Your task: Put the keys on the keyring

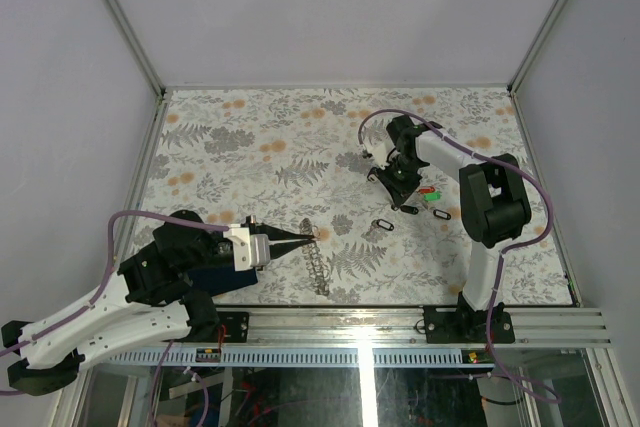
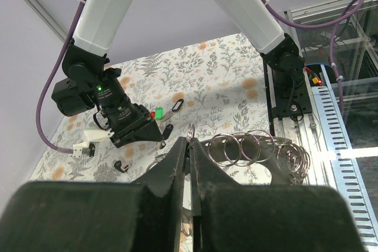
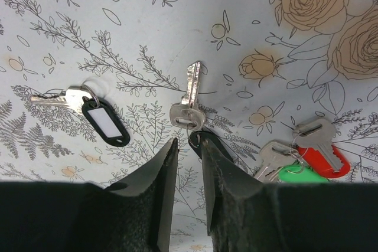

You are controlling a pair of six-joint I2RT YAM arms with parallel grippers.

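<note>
The keyring, a strip with several wire coils (image 1: 316, 265), hangs from the tips of my left gripper (image 1: 311, 238), which is shut on it. In the left wrist view, the dark strip and its loops stretch right from the shut fingertips. My right gripper is open, pointing down at a silver key (image 3: 188, 113) with a black tag (image 3: 215, 146); this key lies flat and nothing shows gripped. Another key (image 3: 75, 97) with a black tag (image 3: 106, 123) lies to its left. To the right, silver keys carry red (image 3: 328, 160) and green (image 3: 300, 173) tags.
A further black tag (image 1: 441, 214) lies right of the right gripper in the top view. The flowered table (image 1: 250, 157) is clear across its left and back. Walls enclose the sides and back; a metal rail (image 1: 330, 320) runs along the front.
</note>
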